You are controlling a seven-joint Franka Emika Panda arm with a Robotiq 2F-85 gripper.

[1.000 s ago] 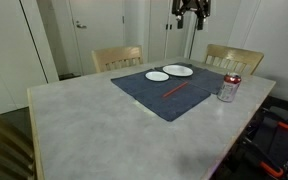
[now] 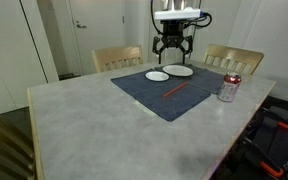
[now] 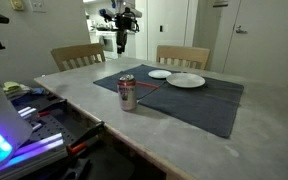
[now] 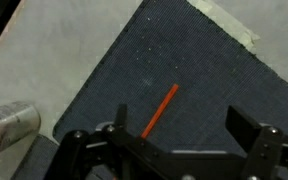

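Note:
A thin red stick (image 2: pixel 174 89) lies on the dark mat (image 2: pixel 165 98). Two white plates rest near the mat's back edge: a small plate (image 2: pixel 157 76) and, to its right, a larger plate (image 2: pixel 177 71). My gripper (image 2: pixel 172 52) hangs in the air above the plates in exterior view 1, pointing down. In the wrist view my gripper is open, its fingers wide apart and nothing held. The red stick (image 4: pixel 160 111) shows below, between the fingers in that view; no contact shows.
A red and silver can (image 3: pixel 127 93) stands near the table edge, close to the robot base. Wooden chairs (image 2: pixel 118 58) stand behind the table. The left part of the table (image 2: pixel 79 125) is bare.
My gripper has come down from high above the table and shifted slightly left in exterior view 1. The stick, plates and can have not moved.

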